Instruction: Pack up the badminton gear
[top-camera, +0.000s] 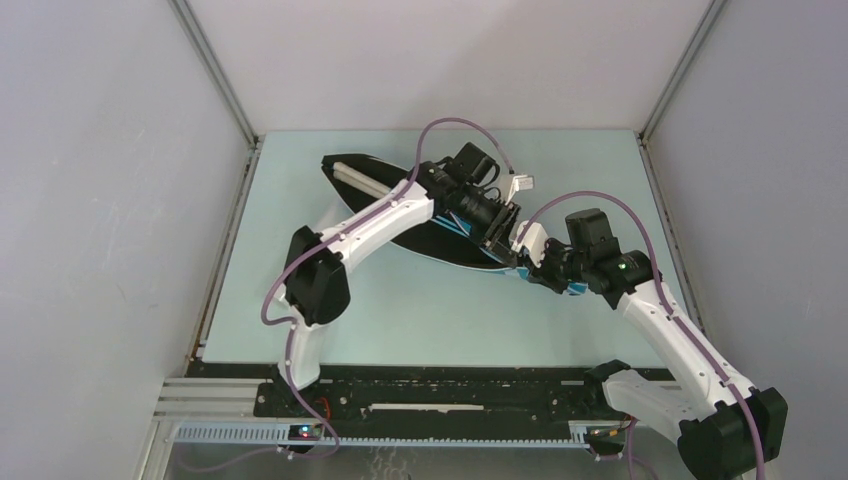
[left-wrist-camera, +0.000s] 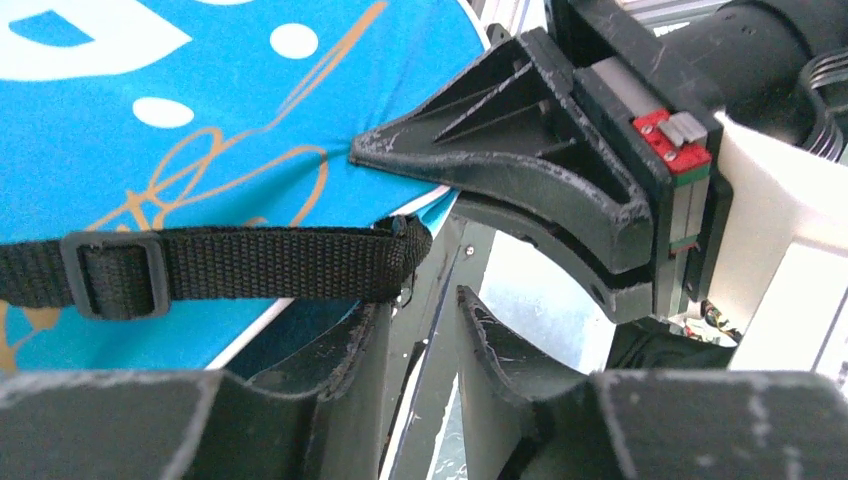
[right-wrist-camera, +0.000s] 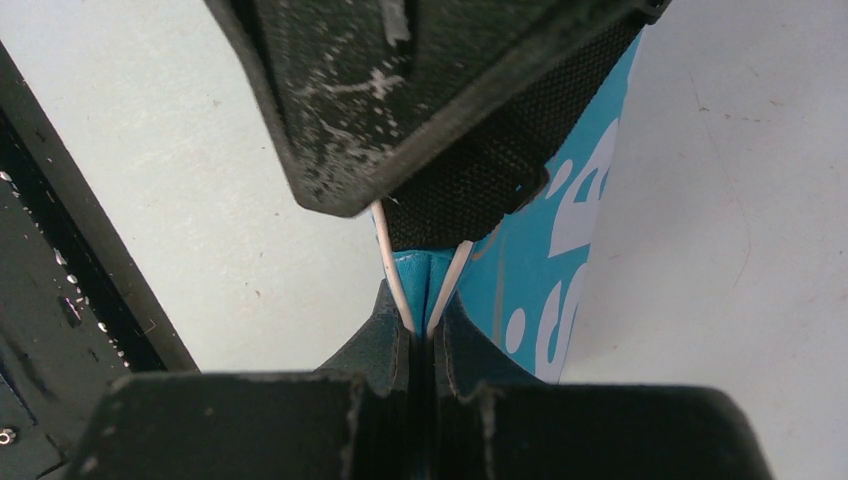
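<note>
The badminton bag (top-camera: 430, 243) lies across the board, dark inside, with pale tubes (top-camera: 360, 178) in it; its blue printed side (left-wrist-camera: 200, 110) carries a black strap (left-wrist-camera: 280, 262). My left gripper is part open at the end of that strap, near a small metal piece, partly hidden behind its fingers. My right gripper is shut on the blue fabric edge of the bag, with pale piping running into the fingers. Both grippers meet at the bag's right end in the top view, close together.
The light board (top-camera: 420, 320) is clear in front of the bag and at its left. Side walls and a back wall enclose it. A dark rail (top-camera: 500, 390) runs along the front edge.
</note>
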